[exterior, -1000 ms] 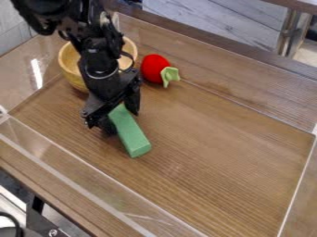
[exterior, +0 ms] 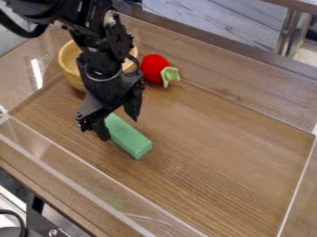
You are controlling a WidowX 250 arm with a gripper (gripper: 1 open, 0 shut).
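A green block (exterior: 129, 139) lies on the wooden table, angled toward the lower right. The black gripper (exterior: 109, 106) hangs over its upper-left end, fingers pointing down on either side; whether anything is between them is hard to tell. An orange-yellow bowl (exterior: 74, 62) sits behind the arm, partly hidden by it. A red object with a green leafy top (exterior: 158, 68) lies right of the bowl.
The right and front of the wooden table (exterior: 235, 139) are clear. The table's left edge with dark cables is at the lower left, and a metal frame stands at the upper right.
The gripper has shifted toward the left and its fingers appear more spread, showing more of the green block's upper part.
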